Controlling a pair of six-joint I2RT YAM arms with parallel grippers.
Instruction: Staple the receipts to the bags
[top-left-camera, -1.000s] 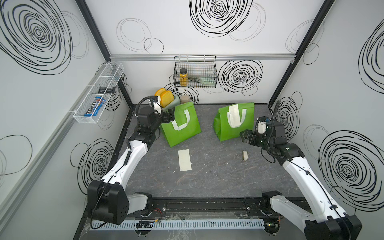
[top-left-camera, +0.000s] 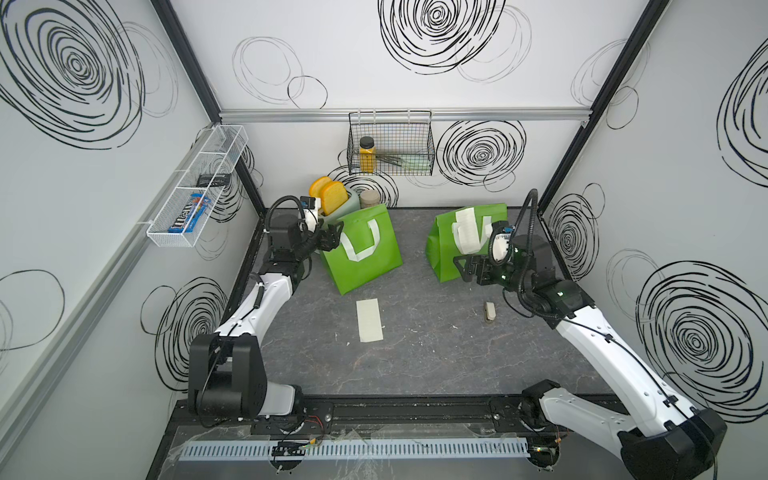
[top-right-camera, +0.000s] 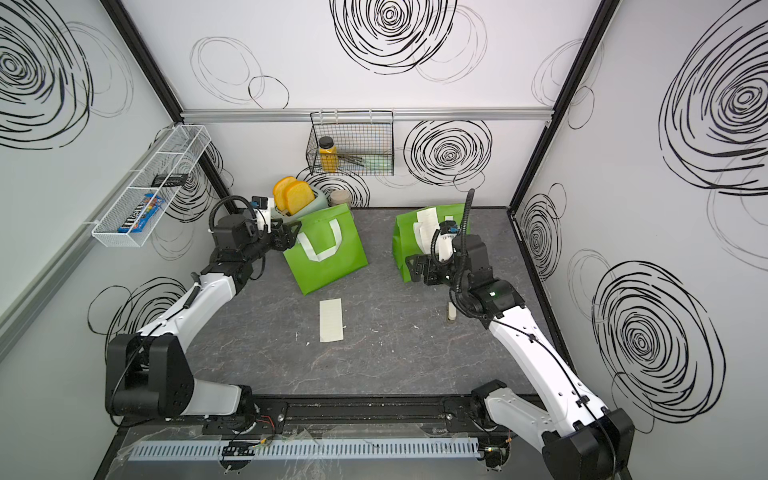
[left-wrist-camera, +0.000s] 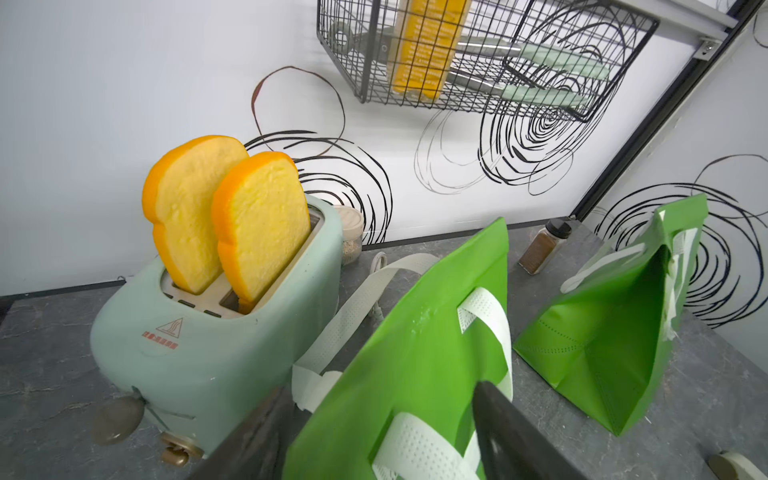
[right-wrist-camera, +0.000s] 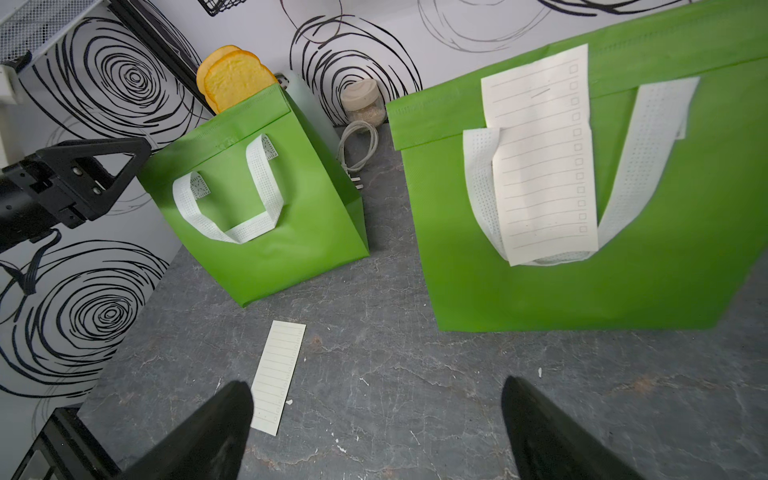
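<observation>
The left green bag (top-left-camera: 356, 264) leans by the toaster; my left gripper is at its top corner, fingers spread with bag fabric between them, whether gripping I cannot tell. The right green bag (right-wrist-camera: 440, 240) stands at back right with a paper receipt (right-wrist-camera: 540, 160) over its handle. My right gripper is open before that bag, nothing between its fingers. A second receipt (right-wrist-camera: 276, 376) lies flat on the table. A small pale object (top-left-camera: 490, 312), possibly the stapler, lies below the right gripper.
A mint toaster (left-wrist-camera: 208, 368) with bread stands at back left, near a jar (right-wrist-camera: 362, 102) and cable. A spice bottle (left-wrist-camera: 542, 246) stands behind the bags. A wire basket (top-left-camera: 390, 144) hangs on the back wall. The front of the table is mostly clear.
My right gripper has moved left, in front of the right bag. My left gripper shifted slightly left at the left bag's top.
</observation>
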